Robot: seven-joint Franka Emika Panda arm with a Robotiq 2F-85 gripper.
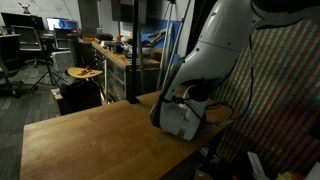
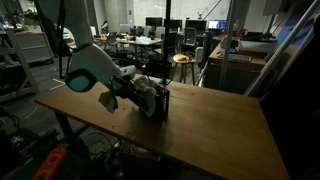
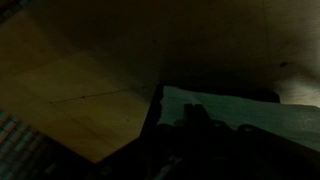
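In the wrist view my gripper shows as a dark shape at the bottom, its fingers close together and shut, with nothing visible between them. Below it lies a pale greenish cloth [image 3: 265, 113] along the edge of a dark container [image 3: 225, 92]. Exterior view 2 has a black container [image 2: 160, 100] on the table, with the gripper [image 2: 150, 106] lowered at its near left side. Whether the fingertips touch the cloth is too dark to tell.
The wooden table [image 1: 90, 145] is bare across its left part in exterior view 1. A dark upright post [image 1: 134, 50] stands behind it. A round stool [image 2: 183, 60] and desks are farther back in exterior view 2.
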